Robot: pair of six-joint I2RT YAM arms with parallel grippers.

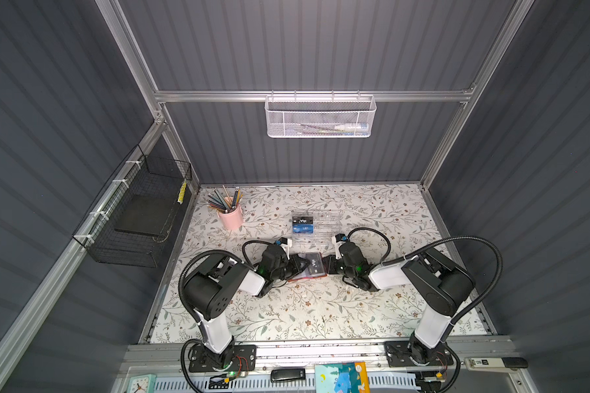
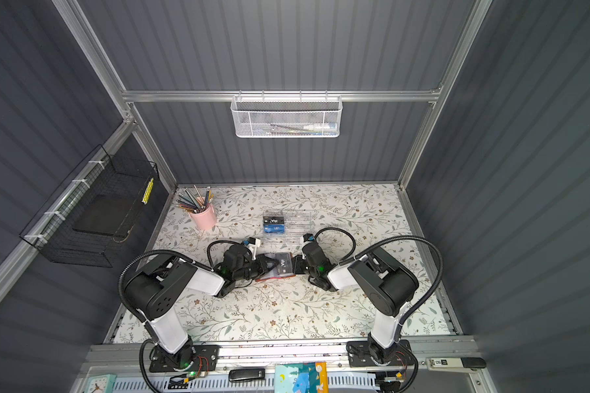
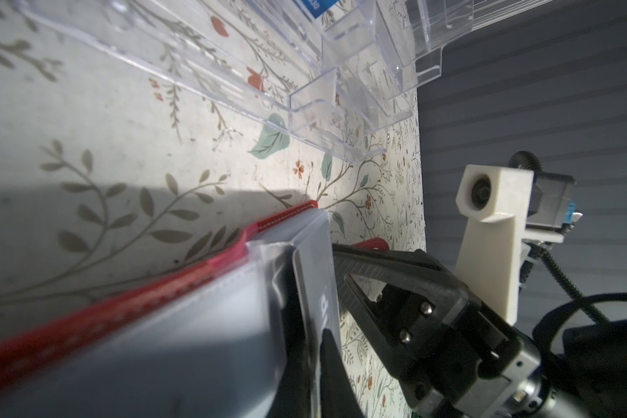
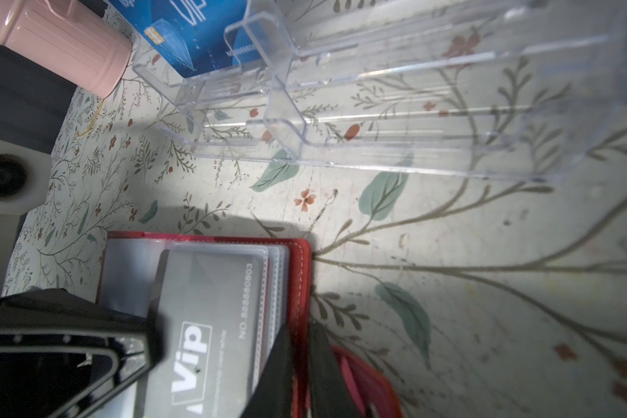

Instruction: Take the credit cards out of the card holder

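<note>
The open red card holder (image 4: pixel 301 278), with clear sleeves, lies on the table between my two grippers. A grey Vip card (image 4: pixel 209 334) lies at its sleeve, its left edge standing clear of the sleeve in the right wrist view. My left gripper is shut at that edge; the card's thin rim runs between its fingers, though whether sleeve film is caught too I cannot tell. On the opposite side, my right gripper is shut on the holder's red border. Two more cards, a black one (image 1: pixel 302 220) and a blue one (image 1: pixel 302 229), stand in a clear rack.
The clear rack (image 4: pixel 425 163) stands just behind the holder, with empty slots on its right. A pink pencil cup (image 1: pixel 231 218) is at the back left. Bare table lies in front of the arms. A white mesh basket (image 1: pixel 320 124) hangs on the back wall.
</note>
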